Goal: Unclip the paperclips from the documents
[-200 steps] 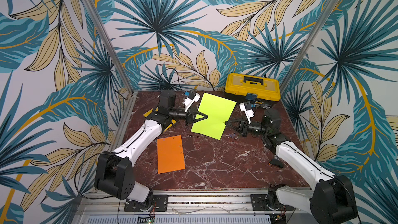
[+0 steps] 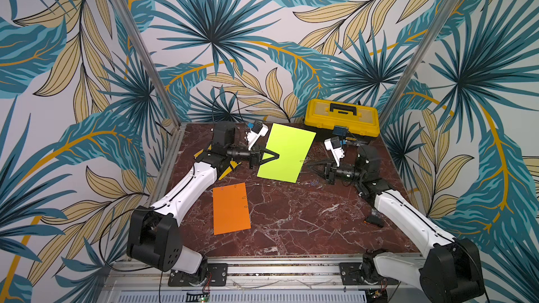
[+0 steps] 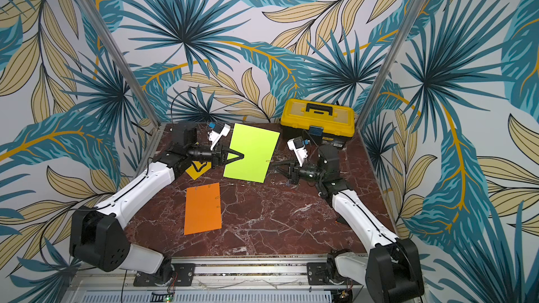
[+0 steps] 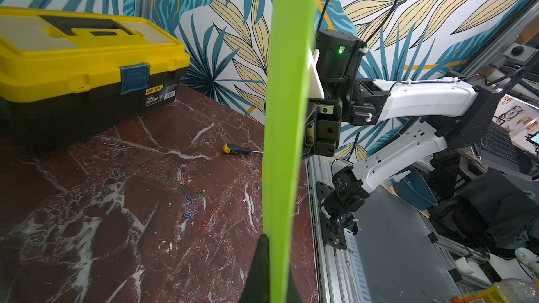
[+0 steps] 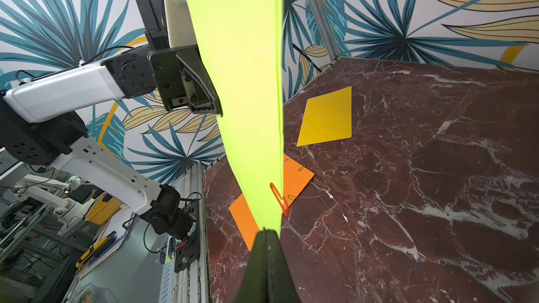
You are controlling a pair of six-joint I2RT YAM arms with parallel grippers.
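A green paper [image 2: 286,151] is held off the table, with my left gripper [image 2: 277,156] shut on its left side. In the right wrist view a red paperclip [image 5: 279,198] sits on the paper's near edge, beyond my right gripper. That gripper is shut with nothing between its fingers, just apart from the paper's right edge. An orange paper [image 2: 230,209] lies at the front left with several clips [image 5: 292,197] on its edges. A yellow paper [image 5: 327,116] lies partly under the left arm in the top views.
Several loose paperclips [image 4: 191,213] lie on the table right of the green paper. A yellow and black toolbox [image 2: 342,116] stands at the back right. A screwdriver [image 4: 238,149] lies at the right. The front middle of the table is clear.
The green paper and left gripper have shifted slightly left and back, away from the right gripper's tips.
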